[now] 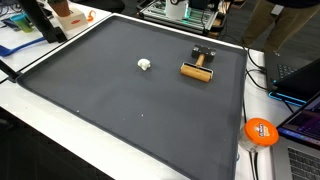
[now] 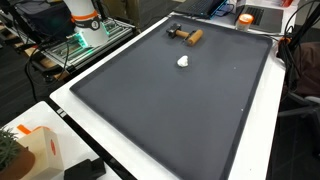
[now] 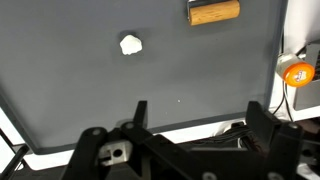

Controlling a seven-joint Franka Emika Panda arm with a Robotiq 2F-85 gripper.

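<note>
A small white lump (image 1: 144, 64) sits on the dark grey board, left of a tool with a wooden cylinder (image 1: 196, 72) and a black part behind it. In the second exterior view the white lump (image 2: 183, 61) lies just in front of the tool (image 2: 190, 37). From the wrist, the lump (image 3: 131, 44) shows at upper left and the wooden cylinder (image 3: 214, 11) at the top edge. My gripper appears at the bottom of that view, its black fingers wide apart, with only board and table edge visible between them. It is above the board, clear of both objects.
The grey board (image 1: 130, 110) is otherwise bare on a white table. An orange-lidded container (image 1: 260, 133) with cables stands beyond its right edge, near laptops (image 1: 300, 85). A potted plant (image 2: 14, 155) stands at the near left corner of the second exterior view.
</note>
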